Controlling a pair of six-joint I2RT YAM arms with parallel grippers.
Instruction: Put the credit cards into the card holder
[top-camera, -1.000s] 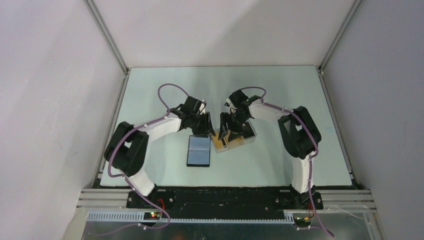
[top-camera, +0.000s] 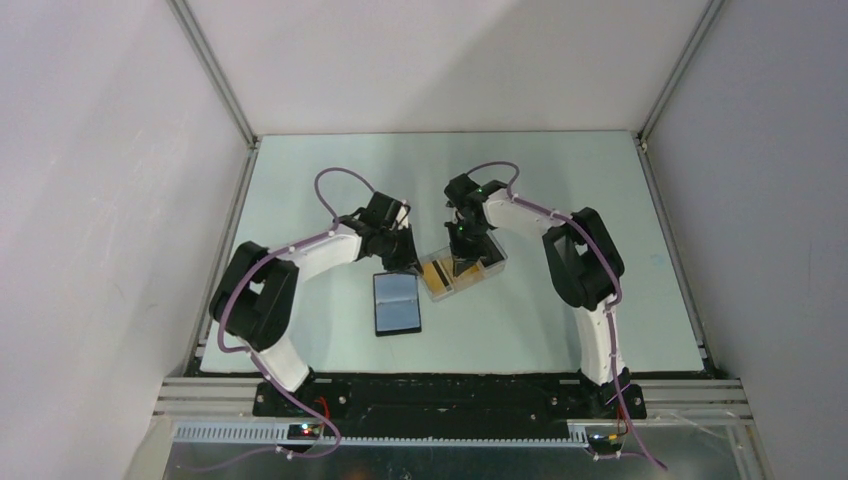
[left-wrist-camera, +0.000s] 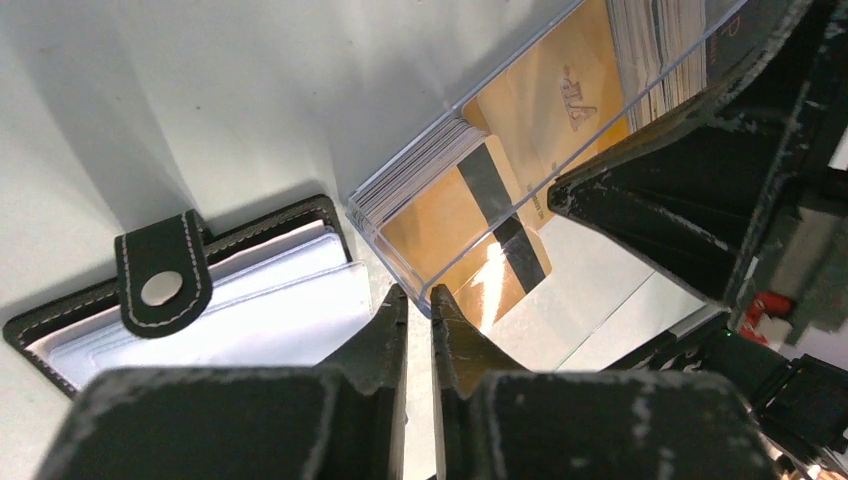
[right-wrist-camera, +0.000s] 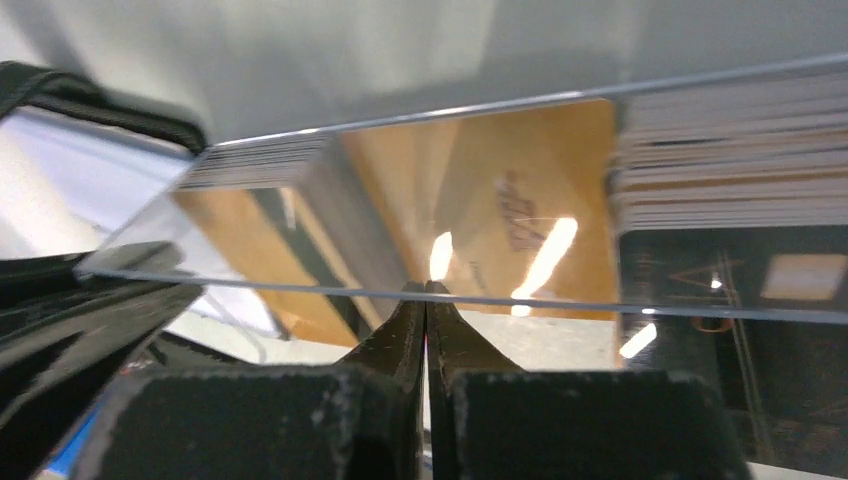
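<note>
A clear box (top-camera: 497, 270) holds stacks of gold, white and black cards. Gold cards (left-wrist-camera: 535, 95) lie in its middle, and a card with a dark stripe (left-wrist-camera: 510, 255) slants at its left end. My left gripper is shut on the box's corner wall. The right gripper is shut at the box's near wall edge, with nothing visible between its fingers. The black card holder (top-camera: 397, 304), with clear sleeves and a snap strap (left-wrist-camera: 163, 275), lies open to the left of the box. From above, the right arm hides part of the box.
Bare white table (top-camera: 545, 330) stretches around the box and holder. The two grippers stand close together, and in the left wrist view a black finger of the right gripper reaches over the box.
My right gripper was open a second ago and is now shut; it has shifted a little to the left. The box has also moved slightly left. My left arm has hardly moved.
</note>
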